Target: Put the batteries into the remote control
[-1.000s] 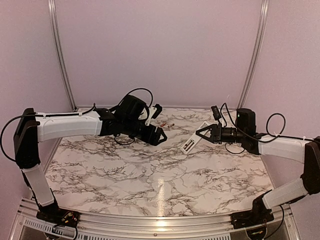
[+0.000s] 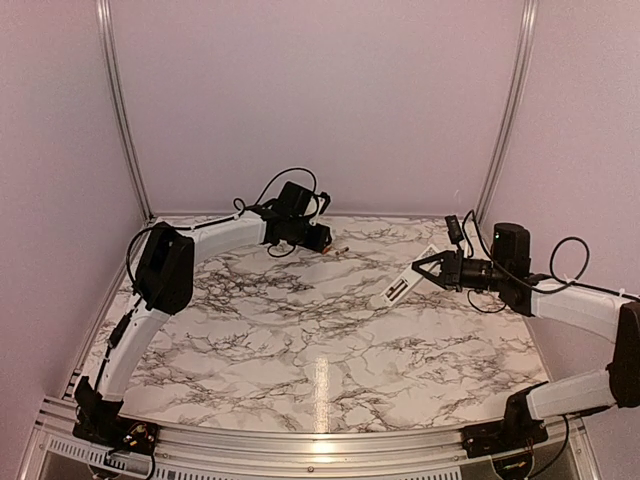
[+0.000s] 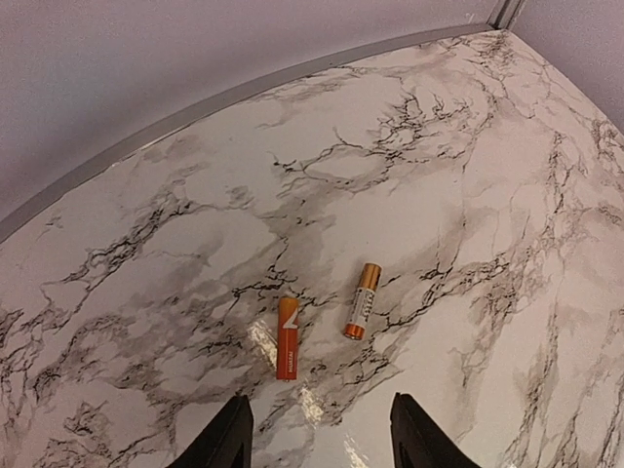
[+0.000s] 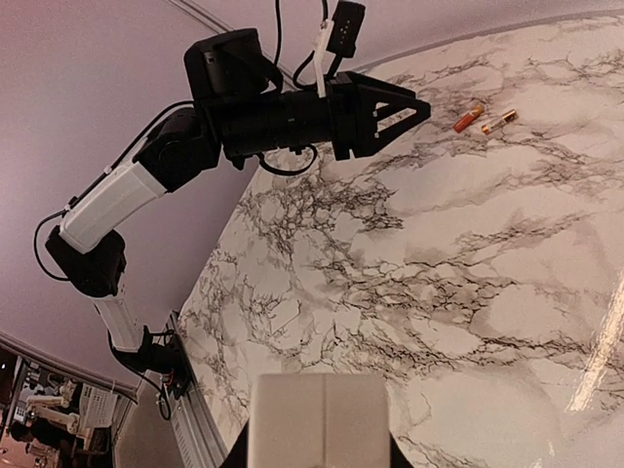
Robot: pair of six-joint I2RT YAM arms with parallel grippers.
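Two AA batteries rest on the marble table at the back middle: an orange one [image 3: 287,341] and a copper-topped one [image 3: 362,302], slightly apart. My left gripper is above them, its fingers apart with nothing between them. On the right, my right gripper [image 2: 435,268] is shut on the white remote [image 2: 398,286], which is raised and tilted, a dark slot showing on its face in the top view. The right wrist view shows the remote's pale end [image 4: 317,424] at the bottom.
The marble table [image 2: 250,350] is clear across the middle and front. Pale walls [image 2: 320,110] enclose it at the back and sides, with metal rails along the edges.
My left gripper has moved back toward the batteries. The right gripper, with the remote, has shifted a little to the right.
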